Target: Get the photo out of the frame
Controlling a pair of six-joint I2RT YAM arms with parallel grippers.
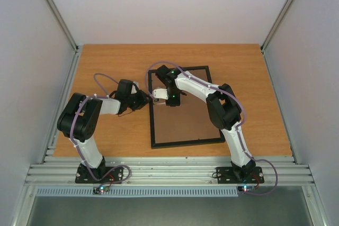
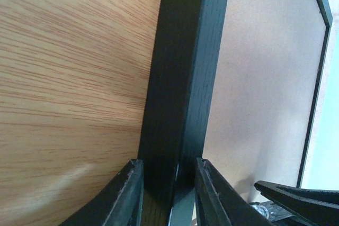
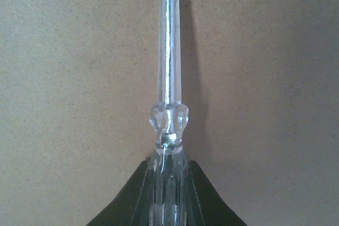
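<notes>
The black picture frame lies face down on the wooden table, its brown backing board showing. My left gripper is at the frame's left bar, part open, its fingers on either side of the bar's lower stretch in the left wrist view. My right gripper is shut on a clear-handled screwdriver held over the backing board near the left bar; the tool's tip runs out of the right wrist view.
Bare wooden table surrounds the frame on all sides, with walls beyond it. Both arms reach over the table from the front edge, the right one lying across the board.
</notes>
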